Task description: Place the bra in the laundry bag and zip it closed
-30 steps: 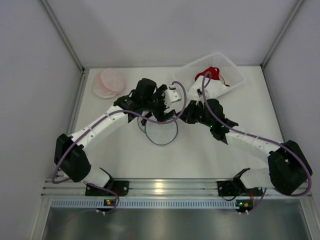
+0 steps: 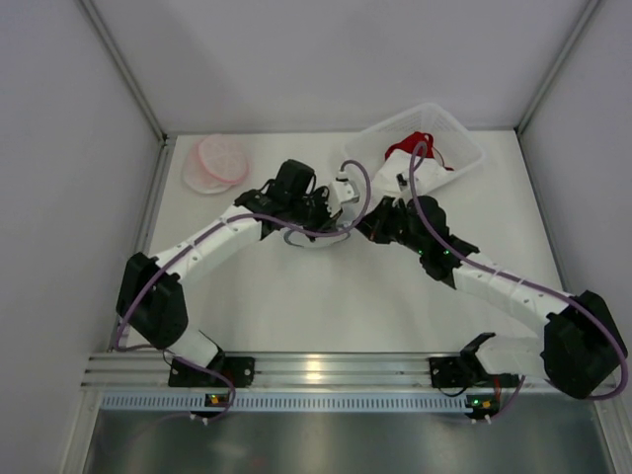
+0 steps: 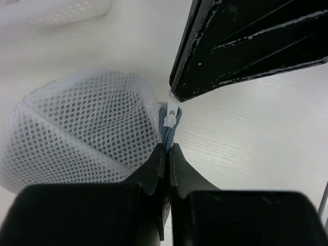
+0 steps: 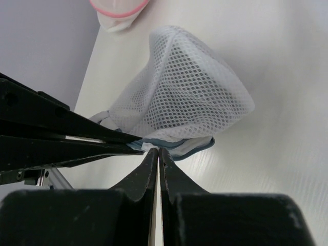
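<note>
The white mesh laundry bag (image 3: pixel 92 115) with its grey-blue zipper (image 4: pixel 179 147) lies in the table's middle, mostly under the left arm from above (image 2: pixel 318 241). My left gripper is shut on the zipper edge of the bag. Close against it, my right gripper is shut at the zipper's end. A white zipper pull (image 3: pixel 170 119) reaches up to the right fingertips (image 3: pixel 187 89); whether they pinch it is unclear. No bra can be made out through the mesh. Red fabric (image 2: pixel 417 146) lies in the white basket, and I cannot tell what garment it is.
The white basket (image 2: pixel 462 133) stands at the back right, also holding a white cloth (image 2: pixel 410 174). Round pink-edged mesh bags (image 2: pixel 217 163) lie at the back left. The front of the table (image 2: pixel 326 306) is clear.
The bag's rounded front edge, spread towards the front before, now sits pulled up and back under the left gripper. The left gripper has shifted slightly; the right arm has moved a little to the right.
</note>
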